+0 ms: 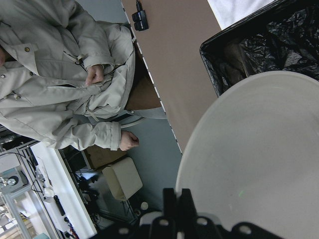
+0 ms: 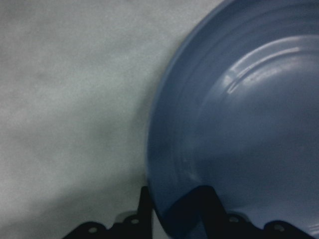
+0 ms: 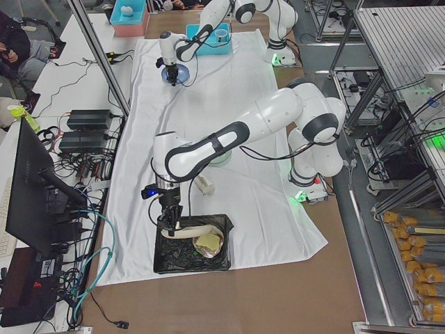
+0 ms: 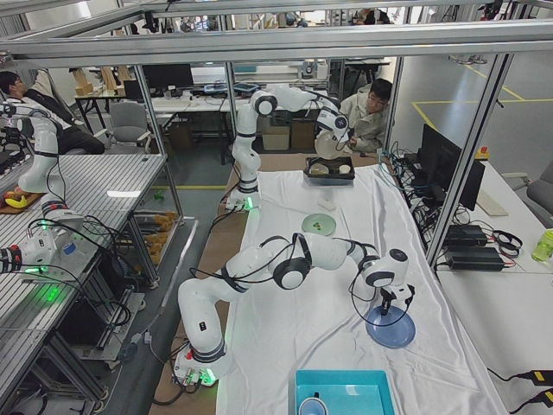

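My left gripper is shut on the rim of a white plate, held steeply tilted over a black bin lined with plastic. In the camera left view a yellowish round item lies in the bin below the plate. My right gripper is at the rim of a blue plate lying on the white cloth, one finger either side of the rim; whether it is shut on it is unclear.
A green plate and a small pale object lie mid-cloth. A teal tray with a cup stands beside the right arm. A person sits beyond the bin.
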